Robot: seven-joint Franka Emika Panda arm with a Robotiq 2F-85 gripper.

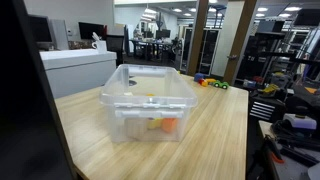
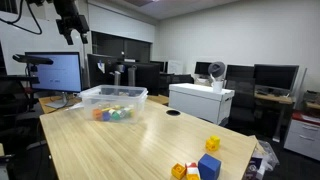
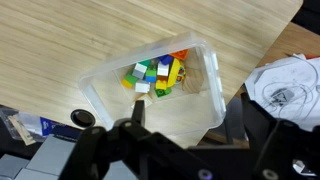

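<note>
A clear plastic bin (image 3: 110, 72) lies beneath my gripper in the wrist view. Several small toy blocks (image 3: 160, 74) in red, yellow, green, blue and white are gathered toward one side of its floor. My gripper is open, its two dark fingers apart with nothing held between them. In exterior view 2 the arm (image 2: 45, 60) reaches in from the upper left, well above the bin (image 2: 110, 93). Exterior view 1 shows the bin (image 1: 150, 101) close up, with orange and yellow pieces blurred through its wall.
Loose at the table's near right in exterior view 2 are a blue cube (image 2: 208, 167), a yellow block (image 2: 213, 143) and smaller coloured pieces. A black disc (image 3: 82, 117) sits beside the bin. The middle of the wooden table (image 2: 135, 145) is bare.
</note>
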